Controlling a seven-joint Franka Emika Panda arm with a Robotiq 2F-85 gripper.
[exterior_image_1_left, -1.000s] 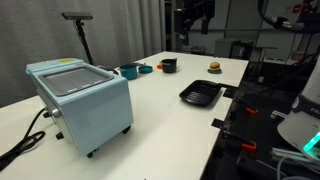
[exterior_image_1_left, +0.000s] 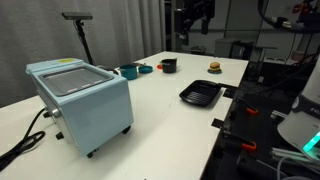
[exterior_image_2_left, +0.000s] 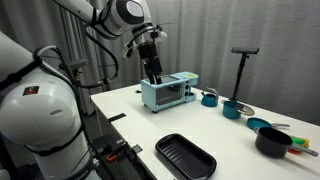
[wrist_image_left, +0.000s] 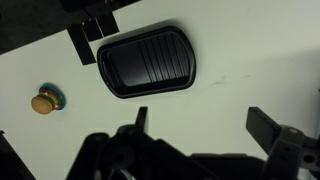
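Note:
My gripper hangs high above the table, its two fingers wide apart and nothing between them. In exterior view 1 the gripper (exterior_image_1_left: 194, 36) shows at the top, well above the black ribbed tray (exterior_image_1_left: 203, 94). From the wrist, the tray (wrist_image_left: 147, 62) lies flat on the white table, farther up the picture than the fingertips. A toy burger (wrist_image_left: 47, 98) sits to the left of that tray, and is also the small burger (exterior_image_1_left: 214, 67) on the table's far side in exterior view 1.
A light-blue toaster oven (exterior_image_1_left: 95, 112) stands at the left, with a black cord beside it. Exterior view 2 shows a black pot (exterior_image_2_left: 272, 143), a teal pan (exterior_image_2_left: 231, 109) and a blue pot (exterior_image_2_left: 209, 98) along the back. Bare tabletop (exterior_image_1_left: 160, 135) lies between oven and tray.

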